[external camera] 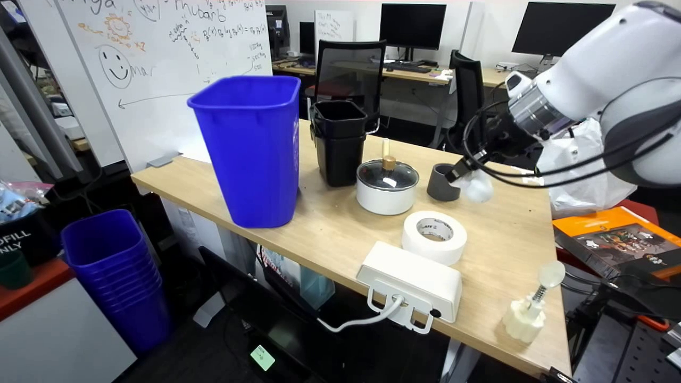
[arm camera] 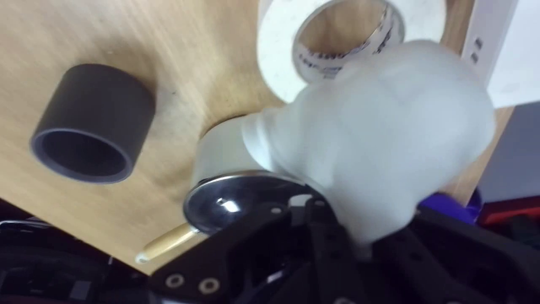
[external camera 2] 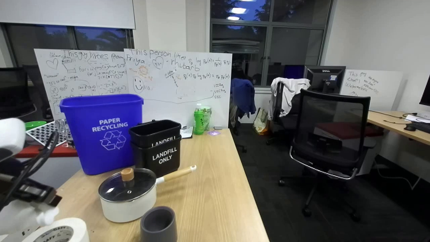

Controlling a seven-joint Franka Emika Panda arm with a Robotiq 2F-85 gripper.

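Note:
A white, rounded object [arm camera: 374, 131], smooth like a bulb, is gripped by my gripper [external camera: 461, 173], which is shut on it. In the wrist view it fills the right middle and hides the fingertips. From exterior view 1 the object hangs above the table, in front of the dark grey cup [external camera: 440, 185]. At the left edge of exterior view 2 the same white object [external camera 2: 45, 215] shows in the air above the roll of white tape [external camera 2: 76, 232]. What exactly the object is I cannot tell.
A white pot [external camera: 384, 194] with a glass lid stands beside the cup. Black bins [external camera: 338, 150] and a blue recycling bin [external camera: 255, 153] rise behind. Nearer the front lie a white box [external camera: 412, 277] and a cream spring-topped device [external camera: 526, 316]. Bare table lies right of the tape.

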